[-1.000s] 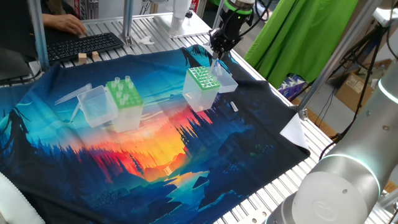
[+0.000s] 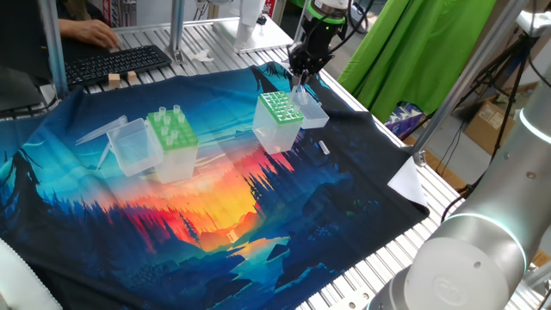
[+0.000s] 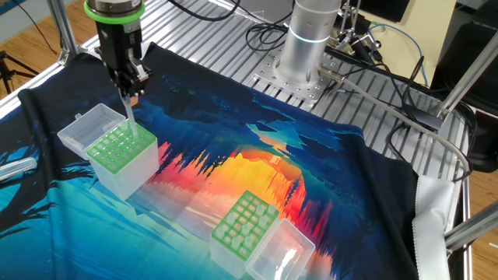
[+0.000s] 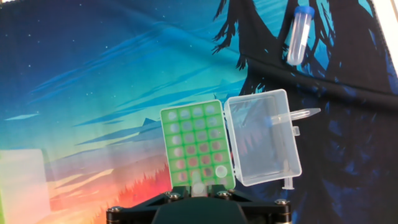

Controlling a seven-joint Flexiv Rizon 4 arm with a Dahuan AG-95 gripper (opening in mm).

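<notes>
My gripper (image 3: 131,87) points down over the green-topped tip rack (image 3: 123,149) with the open lid behind it. A translucent pipette tip (image 3: 130,113) runs from the fingers to the rack's top; in the wrist view the tip (image 4: 198,188) shows between the fingertips, which look shut on it at the rack's near edge. Whether its lower end is inside a hole cannot be told. Another tip (image 4: 221,172) stands in that rack, just right of the held one. A second green-topped rack (image 2: 172,129) has several tips (image 2: 168,129) sticking up.
Clear lids (image 4: 264,137) (image 2: 135,146) lie open beside both racks. One loose tip (image 4: 305,114) shows at the first lid. A blue-capped tube (image 4: 300,37) lies on the cloth, and a small white piece (image 2: 324,147) near the first rack. The cloth's middle is free.
Over the last second my gripper has shifted slightly downward at the rack, the tip staying with it. Racks and lids have not moved.
</notes>
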